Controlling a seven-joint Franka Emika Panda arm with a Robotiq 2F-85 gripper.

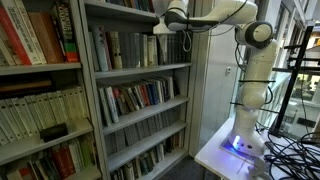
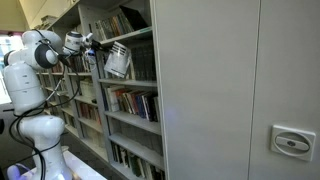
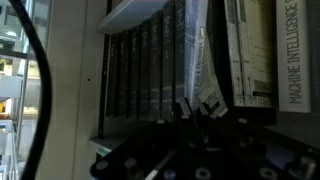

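A pale, thin book stands out from the row in the wrist view, its lower end at my fingertips. My gripper is shut on it, though the dark fingers are hard to make out. In exterior view 2 the white book hangs tilted in front of the upper shelves, beside my gripper. Exterior view 1 shows the arm reaching across to the top of the bookcase, where the gripper end is small and unclear.
A row of dark matching volumes stands left of the held book. To its right is a white spine reading "Machine Intelligence". A shelf side panel bounds the left. A white table stands below the arm.
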